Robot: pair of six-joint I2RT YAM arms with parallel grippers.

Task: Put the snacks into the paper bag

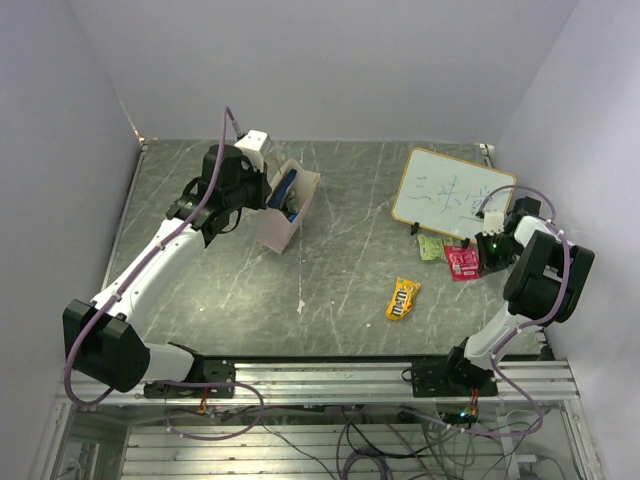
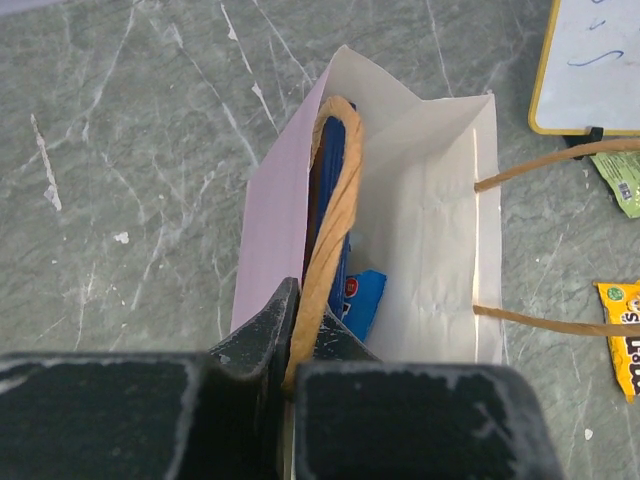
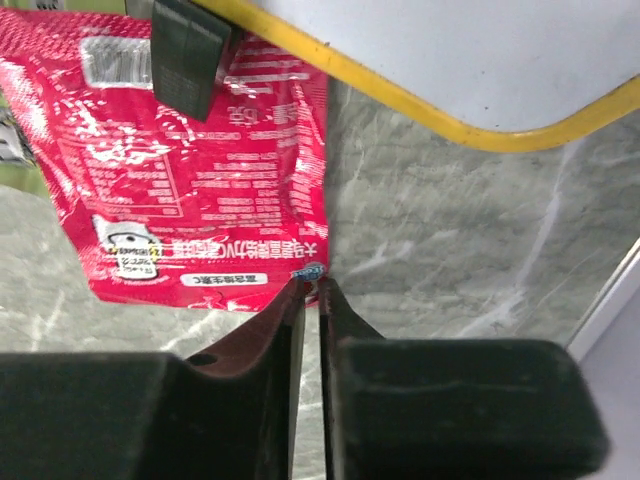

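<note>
The paper bag [image 1: 280, 225] stands open at the centre-left with blue packets inside. My left gripper is shut on its twisted handle [image 2: 336, 220]. In the right wrist view a red snack packet [image 3: 190, 180] lies flat, and my right gripper is at its lower edge, fingertips close together on the corner; whether they grip it is unclear. A green packet [image 1: 433, 248] lies left of the red one, and a yellow M&M's packet [image 1: 403, 298] lies nearer the front.
A whiteboard [image 1: 450, 190] with yellow border lies at the back right, its clips beside the red and green packets. The middle of the table is clear. A wall stands close right of the right arm.
</note>
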